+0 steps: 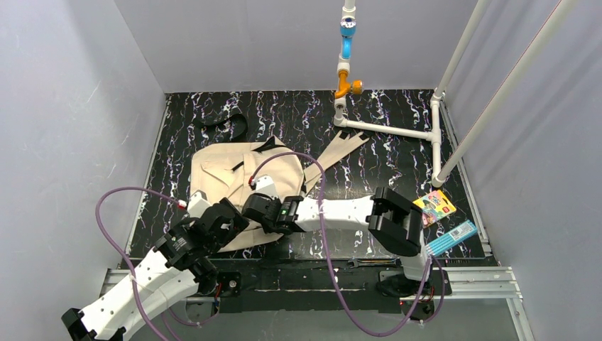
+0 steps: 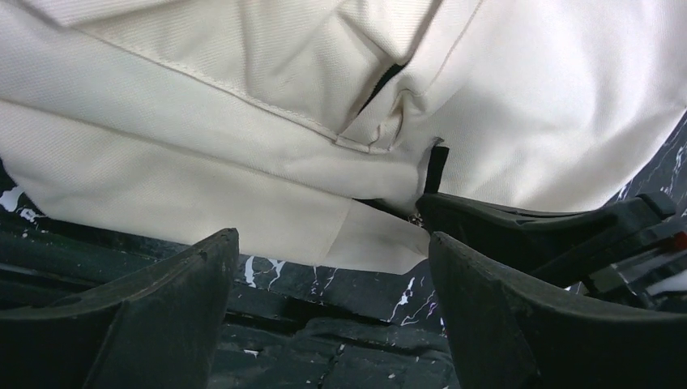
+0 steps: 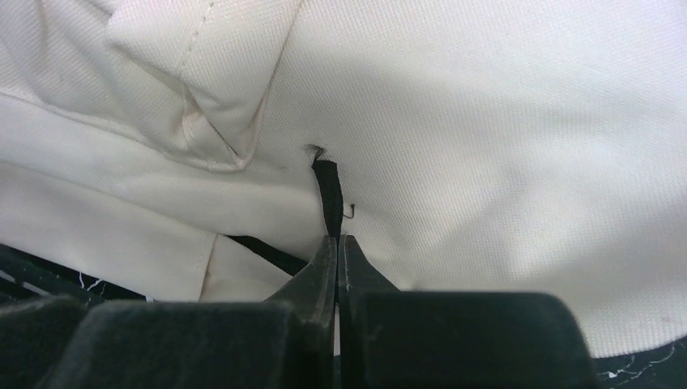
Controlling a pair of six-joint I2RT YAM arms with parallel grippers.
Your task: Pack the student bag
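A cream cloth bag (image 1: 216, 158) lies flat on the dark marbled table, partly under both arms. A short black strap (image 3: 329, 190) stands up from the cloth close to its near edge. Its end meets the fingertips of my right gripper, which are pressed together around it. In the left wrist view, my left gripper is above the bag's near edge, its two fingers well apart and nothing between them. The black right gripper reaches in from the right in that view, touching the strap. At the table's right lie a colourful yellow-and-red packet (image 1: 434, 207) and a light-blue pack (image 1: 453, 238).
A white pipe frame (image 1: 397, 131) with an orange valve (image 1: 348, 87) stands at the back right. Cream straps (image 1: 335, 155) and a black strap loop (image 1: 231, 128) extend from the bag. Open table lies between bag and pipes.
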